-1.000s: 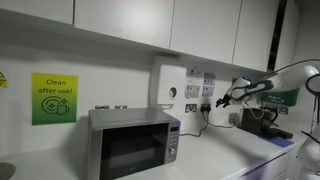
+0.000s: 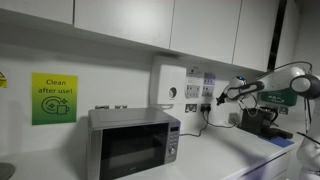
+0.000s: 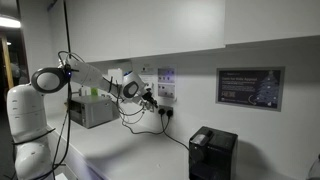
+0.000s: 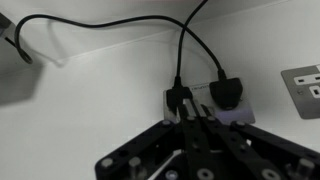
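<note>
My gripper points at the wall with its fingers close together, shut, and nothing shows between them. In the wrist view it overlaps a grey metal double socket (image 4: 205, 95). Two black plugs sit in that socket: one plug (image 4: 178, 98) just left of the fingertips, the other plug (image 4: 227, 93) to their right. Whether the fingers touch the socket or a plug cannot be told. In exterior view 1 the gripper (image 2: 221, 100) is high above the worktop near the wall; exterior view 2 shows the gripper (image 3: 151, 105) near the wall sockets (image 3: 166, 90).
Black cables (image 4: 110, 17) loop from the plugs. A microwave (image 2: 132, 143) and a black coffee machine (image 3: 212, 153) stand on the white worktop (image 2: 215, 150), with clear surface between them. Cupboards (image 2: 205, 30) overhang it. Another grey socket (image 4: 304, 92) is to the right.
The arm has shifted slightly, its links on the right now a little lower. The gripper remains near the sockets, and the surroundings look the same.
</note>
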